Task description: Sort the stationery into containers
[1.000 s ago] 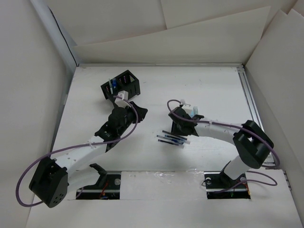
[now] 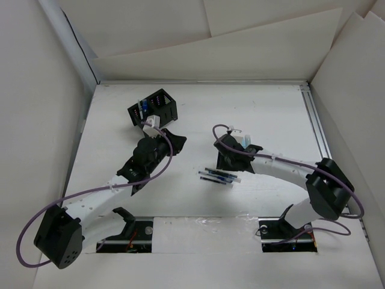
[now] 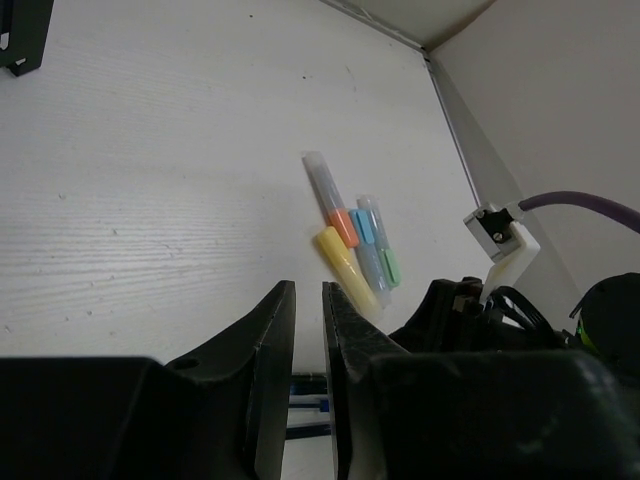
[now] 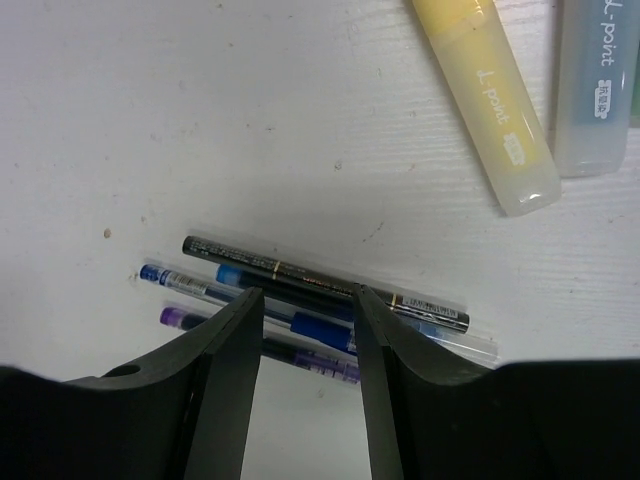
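Several pens lie side by side near the table's middle: black, blue, purple. My right gripper is low over them, fingers apart. Beyond it lie highlighters: yellow, blue, green, and orange-capped. A black mesh holder at the back left has pens in it. My left gripper is beside it, to the front right; in its wrist view the fingertips are nearly together, and I cannot see what, if anything, is between them.
The white table is otherwise clear at back right and left. Pale walls border the back and sides.
The right arm's elbow has shifted toward the front right, its gripper staying near the pens. The left arm looks about the same.
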